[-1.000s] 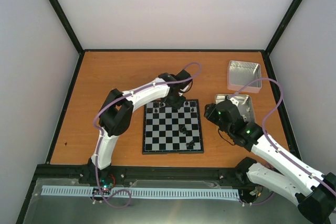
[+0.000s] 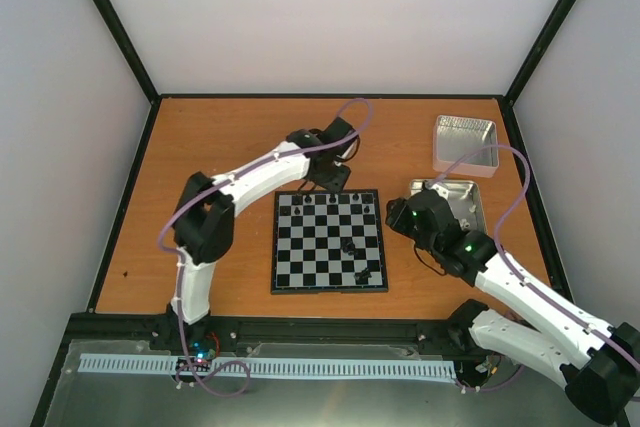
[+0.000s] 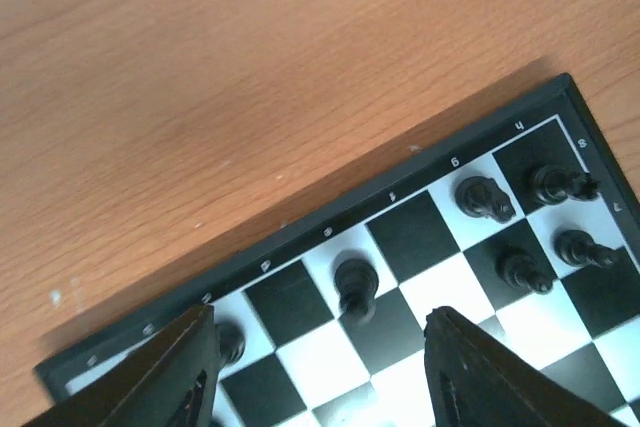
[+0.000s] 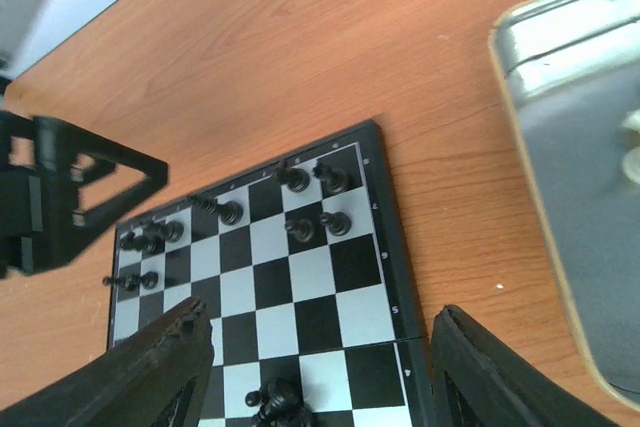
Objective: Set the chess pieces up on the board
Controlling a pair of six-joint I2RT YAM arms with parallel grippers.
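Note:
The chessboard (image 2: 328, 267) sits mid-table with black pieces along its far edge. In the left wrist view a black piece (image 3: 356, 287) stands between and beyond my left gripper's fingertips (image 3: 318, 337), which are apart, holding nothing visible; more pieces (image 3: 485, 197) stand at the right end. Other black pieces (image 4: 283, 402) are clustered lower on the board in the right wrist view, some apparently lying. My right gripper is open over the board's right edge, nothing between its fingers.
A metal tray (image 4: 560, 207) with light pieces lies right of the board. A silvery container (image 2: 465, 134) stands behind it at the back right. The table behind and left of the board (image 2: 200, 137) is clear.
My left arm has moved up and slightly left from over the board's far rows to just beyond its far edge. The right arm has stayed still.

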